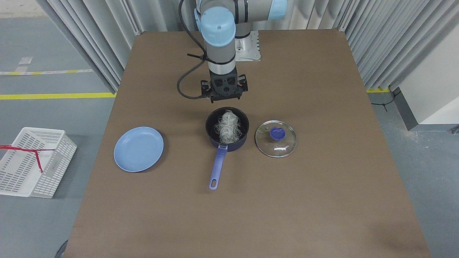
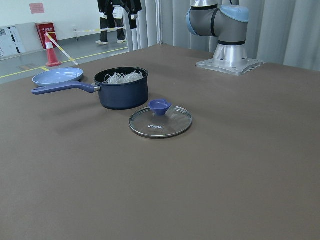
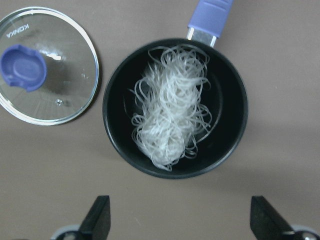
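A dark saucepan (image 2: pixel 123 97) with a purple handle (image 1: pixel 218 165) sits on the table, a loose bundle of white noodles (image 1: pixel 227 125) inside. Its glass lid (image 1: pixel 275 146) with a purple knob lies flat beside it. A blue plate (image 1: pixel 138 148) lies on the pan's other side. My gripper is raised behind and above the pan; in the wrist view its two fingers are wide apart, open, with only bare table between them.
The brown table (image 1: pixel 327 180) is clear around these things, especially its front half and right side. A white plastic basket (image 1: pixel 56 172) is on the floor left of the table. Grey curtains stand behind.
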